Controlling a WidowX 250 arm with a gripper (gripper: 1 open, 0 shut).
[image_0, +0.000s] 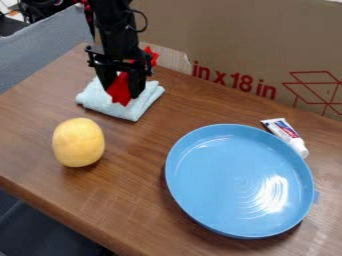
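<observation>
The black gripper (120, 72) is over a folded pale blue cloth (96, 98) at the back left of the wooden table, shut on a red object (119, 90) that hangs just above the cloth or on it; which, I cannot tell. The object's exact shape is partly hidden by the fingers. Another red part shows behind the gripper at the right.
A yellow round object (78, 142) sits at front left. A large blue plate (238, 180) fills the right, with a white toothpaste tube (287, 135) behind it. A cardboard wall (254, 40) stands at the back. The table's middle is clear.
</observation>
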